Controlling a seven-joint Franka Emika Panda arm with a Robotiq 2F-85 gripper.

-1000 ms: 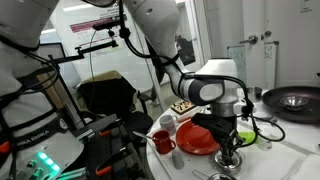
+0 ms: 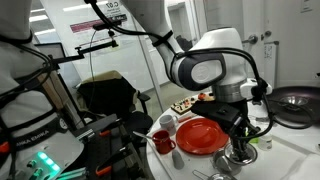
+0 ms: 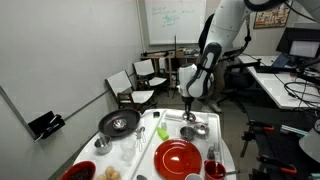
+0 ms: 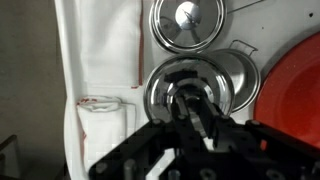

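Note:
My gripper (image 2: 236, 145) is shut on the top of a round, shiny metal lid, low over the right part of the white table. In the wrist view the lid (image 4: 155, 100) lies below the dark fingers, which hide its middle. Beside it, partly covered, sits a small metal pot (image 4: 240, 75) with a wire handle. Another round lid (image 4: 188, 20) with a central knob lies at the top edge. From the second exterior view my gripper (image 3: 188, 112) is small, and the grip itself cannot be made out.
A red plate (image 2: 201, 136) lies close by the gripper. Red and white mugs (image 2: 164, 142) stand beside the red plate. Folded white cloths (image 4: 108, 125) occupy one side of the tray. A large dark pan (image 2: 292, 100) is at the back right.
The arm's body has risen slightly and come nearer the camera. My gripper has lifted a little with the lid, and more metalware shows beneath. The person in the background is mostly hidden behind the arm.

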